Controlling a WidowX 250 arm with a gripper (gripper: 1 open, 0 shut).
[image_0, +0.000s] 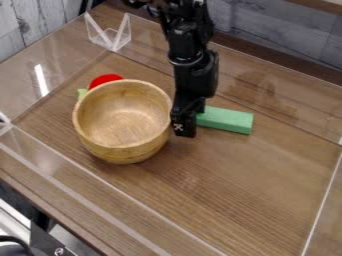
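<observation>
The black arm reaches down from the top centre to my gripper, low between a wooden bowl and a green rectangular block. The gripper is at the bowl's right rim and over the block's left end; whether its fingers are open or shut is unclear. The bowl sits upright at the middle left.
A red round object with something pale green lies behind the bowl. A clear wire rack or holder stands at the upper left. The wooden table is bare at the front and right.
</observation>
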